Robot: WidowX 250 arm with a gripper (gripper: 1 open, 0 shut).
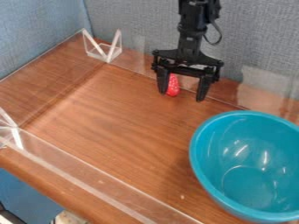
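My black gripper [181, 82] hangs near the back wall, its fingers open and lowered around a red strawberry-like object [173, 87] on the wooden table. The left finger partly hides the object; whether either finger touches it cannot be told from this view.
A large turquoise bowl [246, 162] fills the right front of the table. Clear plastic edging runs along the sides, with white-edged corner pieces at back left and left front. The middle and left of the table are bare.
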